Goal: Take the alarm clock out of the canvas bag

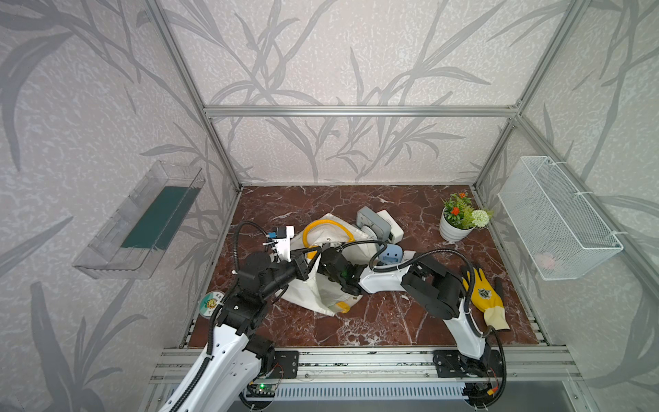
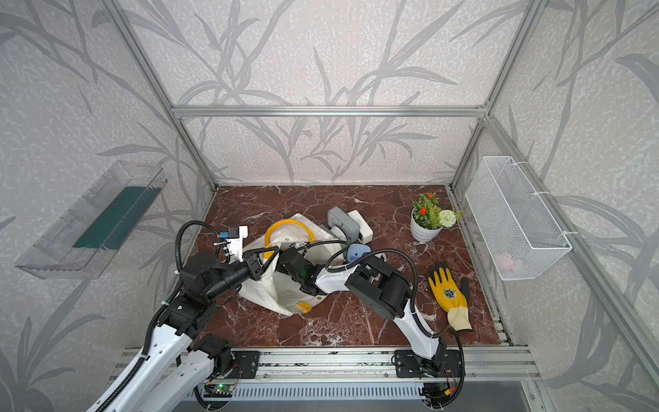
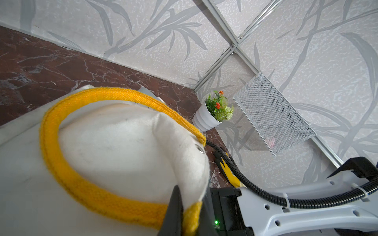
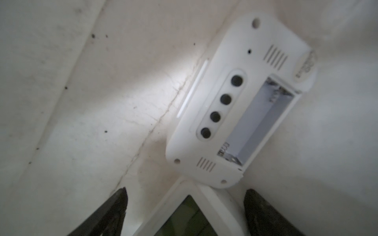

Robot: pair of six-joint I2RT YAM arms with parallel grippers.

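Note:
The white canvas bag (image 1: 300, 296) with yellow handles lies open on the table. My left gripper is shut on its rim, with canvas and yellow strap between the fingers. My right gripper reaches inside the bag, its fingers (image 4: 105, 214) wide apart. Ahead of them lies a white clock-like device (image 4: 212, 157), back upward, showing several dark buttons and an empty battery bay. A second white device (image 4: 230, 210) with a dark screen (image 4: 187, 220) sits between the fingers, partly out of frame; I cannot tell whether they touch it.
Behind the bag stand a grey object (image 1: 371, 221) and a white one (image 1: 391, 225), with a blue item (image 1: 391, 253) beside the right arm. A potted plant (image 1: 453, 226) and a yellow glove (image 1: 484, 295) are at right. Front table is mostly clear.

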